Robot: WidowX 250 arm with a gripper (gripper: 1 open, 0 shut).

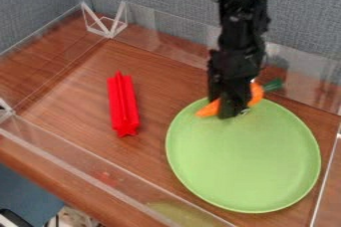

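My black gripper is low at the back edge of the green plate, shut on an orange carrot. The carrot's green top sticks out to the right behind the gripper, and its orange tip to the left. Part of the carrot is hidden by the gripper.
A red bar-shaped object lies on the wooden table left of the plate. Clear low walls edge the work area, with white brackets at corners. The table's back left is clear.
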